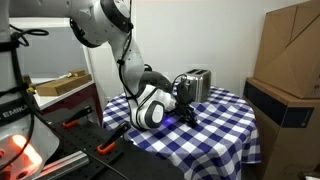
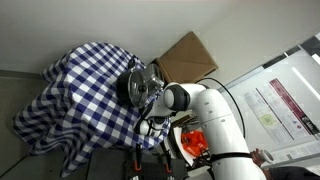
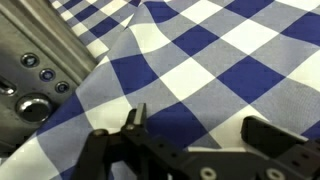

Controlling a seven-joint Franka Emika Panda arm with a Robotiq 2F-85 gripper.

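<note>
My gripper is open in the wrist view, its two dark fingers at the lower edge and only cloth visible between them. Below it spreads a blue and white checkered cloth (image 3: 190, 65), slightly creased. At the left of the wrist view is the metal side of a toaster (image 3: 65, 50), with a large round knob and several small buttons. Exterior view 1 has the silver toaster (image 1: 199, 85) standing upright on the cloth, behind my gripper (image 1: 186, 115), which is low over the cloth.
Brown cardboard boxes (image 1: 284, 110) are stacked to the right of the table. A box (image 1: 62, 84) lies on a white surface at the left. The cloth right of my gripper is clear.
</note>
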